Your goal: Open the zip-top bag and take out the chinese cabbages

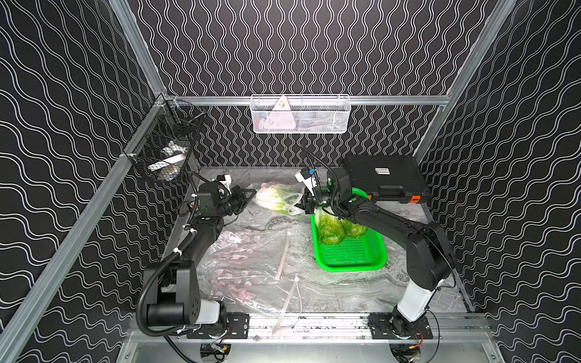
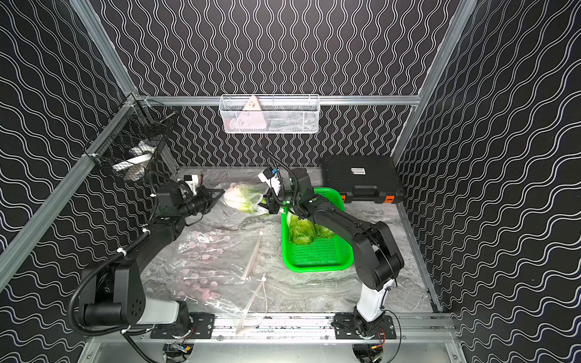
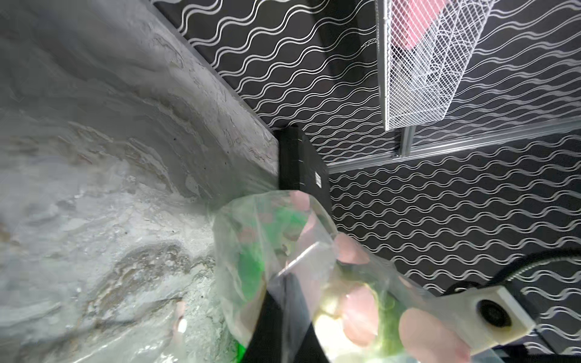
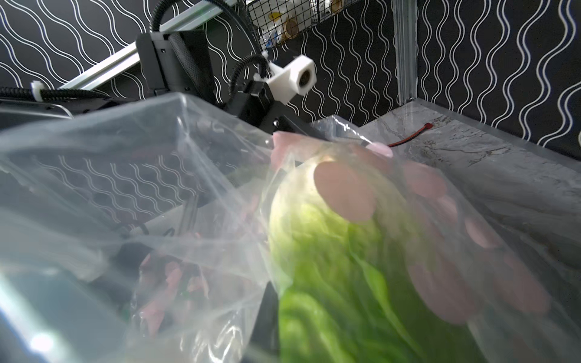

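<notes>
A clear bag with pink spots (image 2: 236, 193) hangs between my grippers, a pale-green chinese cabbage (image 4: 351, 272) inside. My left gripper (image 1: 250, 193) is shut on the bag's left end, its thin film at the fingertips in the left wrist view. My right gripper (image 1: 302, 205) is shut on the bag's other end, fingers largely hidden by film. More cabbages (image 1: 333, 233) lie in the green basket (image 1: 381, 254) under the right arm.
Empty spotted bags (image 1: 242, 278) lie flat on the front left of the table. A black case (image 1: 384, 175) sits at back right; a white mesh basket (image 1: 314, 115) and a black wire basket (image 1: 145, 163) hang on the frame.
</notes>
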